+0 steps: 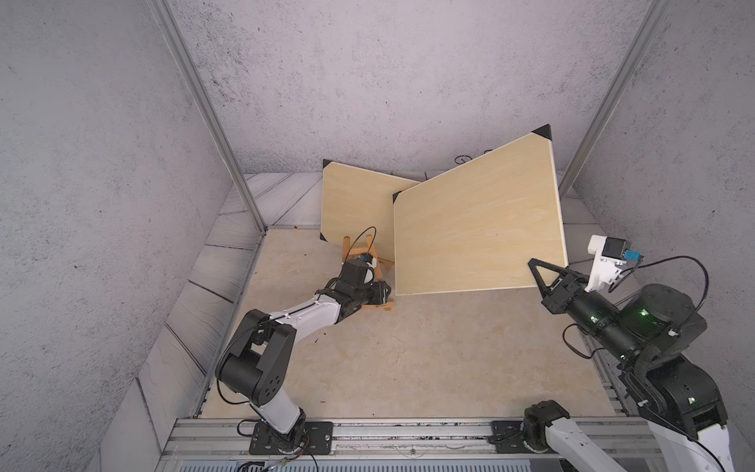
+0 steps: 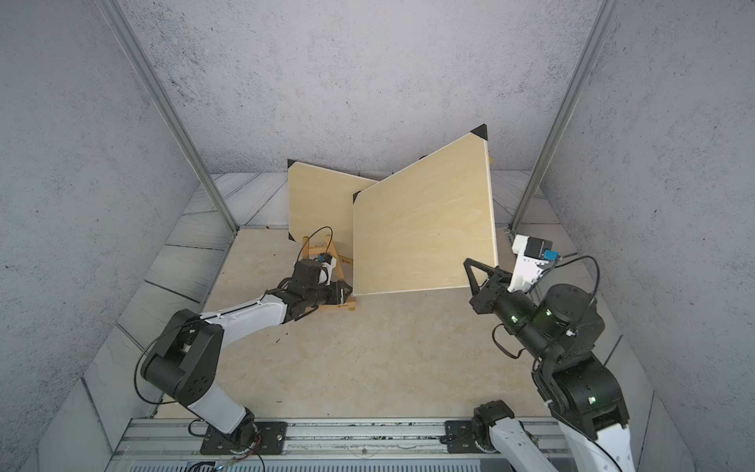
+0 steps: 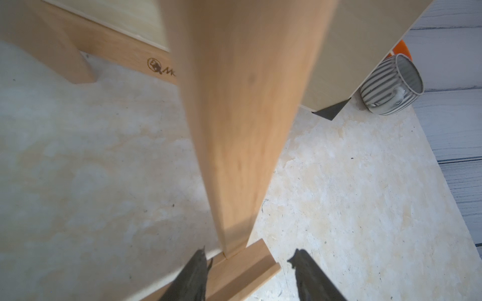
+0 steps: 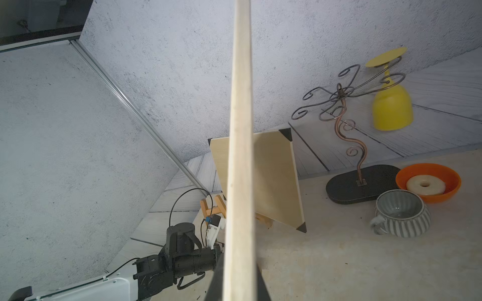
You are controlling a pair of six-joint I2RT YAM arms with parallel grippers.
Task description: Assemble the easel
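Observation:
The wooden easel frame (image 1: 347, 242) stands left of centre, with a post (image 3: 241, 125) rising close in front of the left wrist camera. My left gripper (image 1: 379, 292) is partly open and empty by the frame, largely hidden in the top views; its fingers show low in the left wrist view. A large pale board (image 1: 479, 220) with black corners is held raised by my right gripper (image 1: 533, 267), shut on its edge (image 4: 240, 150). A second board (image 1: 354, 196) stands on the frame's crossbar.
At the back right stand a metal scroll stand (image 4: 361, 185), a yellow glass (image 4: 391, 110), an orange bowl (image 4: 441, 190) and a striped mug (image 4: 404, 225), mostly hidden in the top views. The front floor is clear.

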